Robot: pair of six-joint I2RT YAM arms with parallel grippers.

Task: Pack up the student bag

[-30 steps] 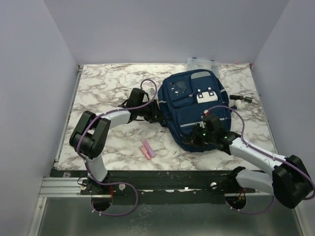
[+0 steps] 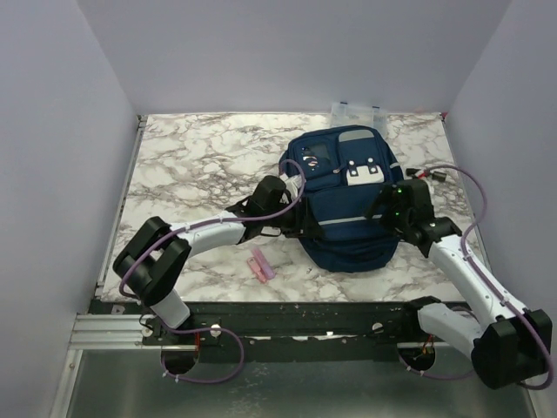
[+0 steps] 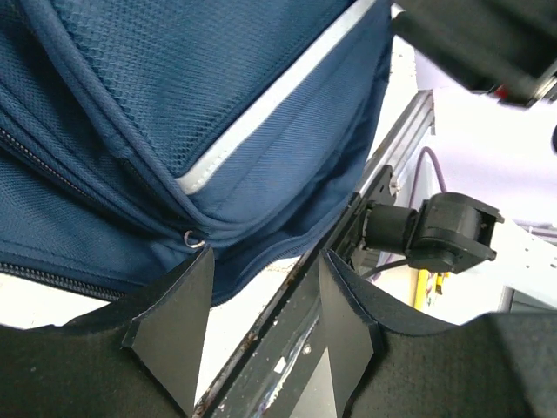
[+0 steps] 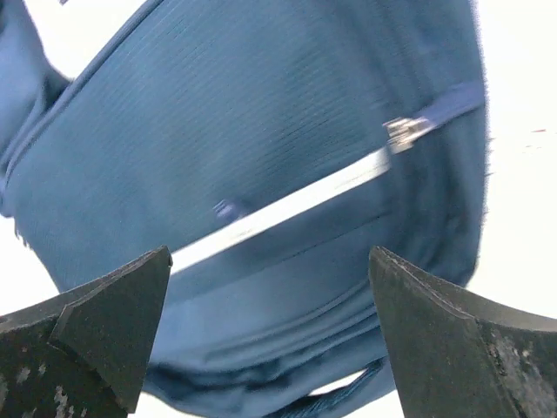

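Note:
The navy student bag (image 2: pixel 352 202) lies flat on the marble table, a white patch on its upper part. Over its left edge hovers my left gripper (image 2: pixel 312 228), open. In the left wrist view, navy fabric (image 3: pixel 174 96) with a pale stripe and zips lies just beyond the parted fingers (image 3: pixel 178 335). My right gripper (image 2: pixel 378 214) is open above the bag's right half. Its view shows the striped lower panel (image 4: pixel 278 131) between and beyond the spread fingers, with nothing held.
Pink sticks (image 2: pixel 260 265) lie on the table left of the bag. A clear plastic case (image 2: pixel 358 116) stands behind it, and dark small items (image 2: pixel 427 174) lie at the right. The table's left side (image 2: pixel 187 165) is otherwise bare.
My left gripper has moved right onto the bag's left side. The right gripper has gone up and rightward from the bag's lower left part to its right half.

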